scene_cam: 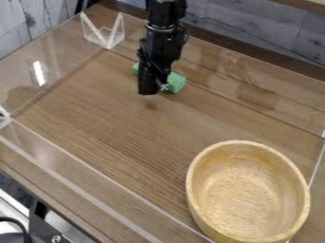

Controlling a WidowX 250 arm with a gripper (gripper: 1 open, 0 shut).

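Observation:
The black arm reaches down from the top centre of the camera view, its gripper [151, 85] low over the wooden table, shut as far as it shows. Right behind it lies a green object [173, 82], partly hidden by the gripper. I cannot tell that anything is between the fingers.
A large light wooden bowl [248, 214] fills the lower right. The table [102, 133] is clear in the middle and left. A clear V-shaped piece [102, 33] stands at the back left, and a wall closes the back right.

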